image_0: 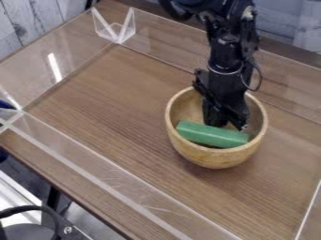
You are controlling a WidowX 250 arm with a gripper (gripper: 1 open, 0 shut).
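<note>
A light wooden bowl stands on the wooden table right of centre, holding a green bar-shaped object near its front. My gripper comes down from above into the back of the bowl, just behind the green object. Its tips are dark and partly hidden, and it looks shut, with nothing visible between its fingers.
The table is clear to the left and front of the bowl. A clear plastic bracket is at the back left. A dark cable or device lies at the lower left corner.
</note>
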